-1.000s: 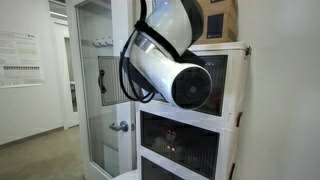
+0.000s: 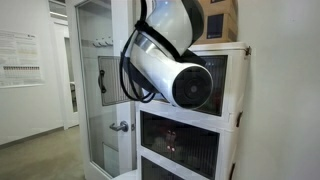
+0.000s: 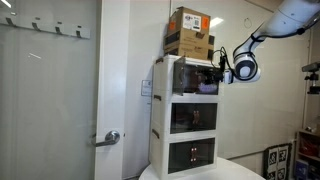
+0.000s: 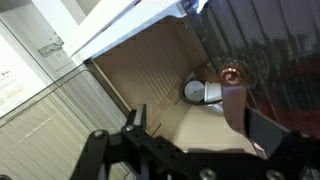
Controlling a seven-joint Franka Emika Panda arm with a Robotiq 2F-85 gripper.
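A tall white cabinet [image 3: 157, 110] has three stacked compartments with dark see-through doors. At the top level a door panel [image 2: 112, 82] with a dark handle [image 2: 101, 80] stands swung out to the left. My gripper is at this top level, its black fingers wide apart in the wrist view. Just beyond the right finger [image 4: 262, 130] is a brown handle [image 4: 233, 100] on a dark ribbed panel [image 4: 265, 60]; whether they touch I cannot tell. Past the panel's edge, a white round item [image 4: 203, 92] shows inside the compartment. In exterior view 1 the arm hides the gripper.
Cardboard boxes [image 3: 188, 33] are stacked on the cabinet. The middle door [image 3: 193, 117] and bottom door [image 3: 191, 154] look closed. A white round table edge [image 3: 225, 172] lies at the cabinet's foot. To the left is a room door with a metal lever [image 3: 108, 138].
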